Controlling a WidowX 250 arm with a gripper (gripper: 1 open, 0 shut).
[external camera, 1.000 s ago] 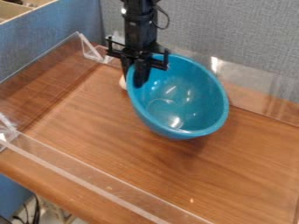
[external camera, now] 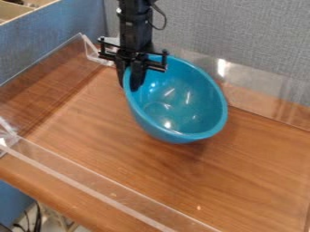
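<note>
A teal bowl (external camera: 182, 109) hangs tilted at the centre of the camera view, above the wooden table, its inside facing the camera. My black gripper (external camera: 136, 72) is shut on the bowl's upper left rim, with the arm rising out of the top of the view. The bowl hides what lies directly behind it.
The wooden table (external camera: 97, 163) is clear in front and to the right. Transparent low walls edge it, a grey textured wall (external camera: 255, 45) stands at the back, and a blue padded side (external camera: 36, 45) borders the left.
My gripper and the bowl have moved left, away from the right side. The small pale shape seen behind the gripper earlier is now hidden.
</note>
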